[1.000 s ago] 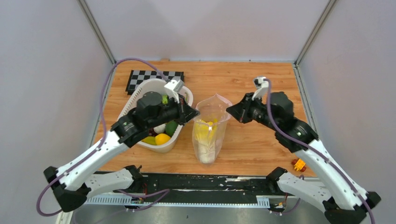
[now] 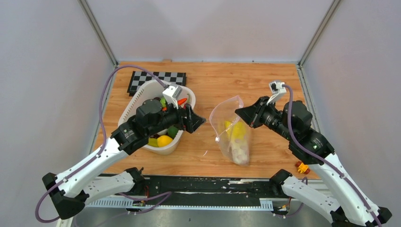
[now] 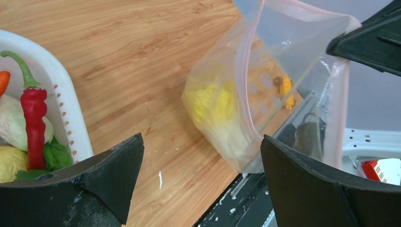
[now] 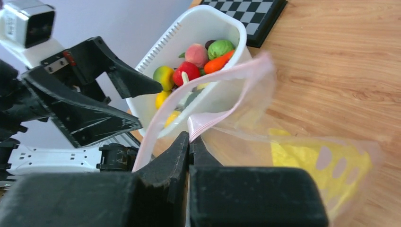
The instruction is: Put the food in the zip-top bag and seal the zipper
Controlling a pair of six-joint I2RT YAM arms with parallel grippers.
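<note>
A clear zip top bag point(image 2: 232, 137) hangs from my right gripper point(image 2: 242, 118), which is shut on the pinkish rim point(image 4: 208, 120) of its mouth. Yellow food point(image 3: 213, 101) shows through the plastic, with something pale lower down. The bag's mouth gapes, and a small white slider sits on its near edge in the top view. My left gripper is open to the left of the bag, nothing between its fingers. In the left wrist view the bag's near rim passes close by the right-hand finger point(image 3: 307, 184); whether they touch I cannot tell.
A white basket point(image 2: 137, 106) of toy fruit and vegetables stands at the left, partly under my left arm. Behind it lies a checkered board point(image 2: 163, 78). A small yellow-orange toy point(image 2: 303, 167) lies at the front right. The back right of the table is clear.
About a second ago both grippers held the bag's mouth. Now the left has opened and let go; the bag has swung right, hanging from the right gripper alone.
</note>
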